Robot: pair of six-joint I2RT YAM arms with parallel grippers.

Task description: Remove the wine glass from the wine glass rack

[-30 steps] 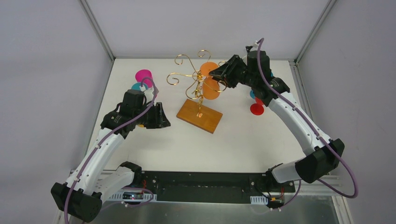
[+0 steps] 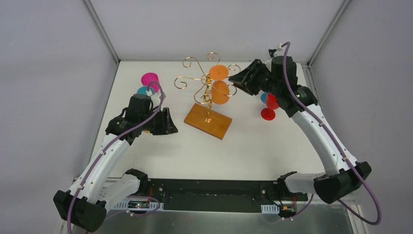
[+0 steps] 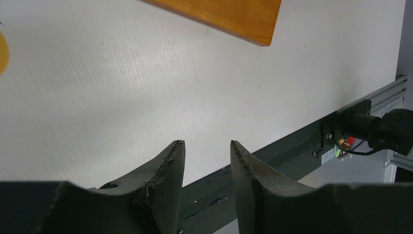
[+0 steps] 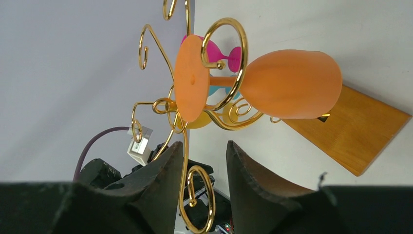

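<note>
A gold wire rack (image 2: 206, 87) with curled arms rises from a wooden base (image 2: 208, 121) near the table's middle. One orange wine glass hangs upside down on it; its round foot (image 2: 218, 72) and its bowl (image 2: 220, 93) show from above. In the right wrist view the glass's bowl (image 4: 292, 84) and foot (image 4: 191, 78) lie beyond a curl of the rack. My right gripper is part open, beside the rack and apart from the glass; a gold curl shows near its left finger. Left of the rack, my left gripper is open and empty over the table.
Pink (image 2: 150, 79) and blue (image 2: 144, 91) glasses stand at the left, partly behind the left arm. Red (image 2: 268, 114) and blue (image 2: 263, 98) pieces lie at the right under the right arm. The table's front (image 2: 214, 163) is clear.
The right gripper has drawn back to the right, away from the rack and the orange glass, uncovering more of the foot. The glass still hangs in its place. My left arm has stayed still.
</note>
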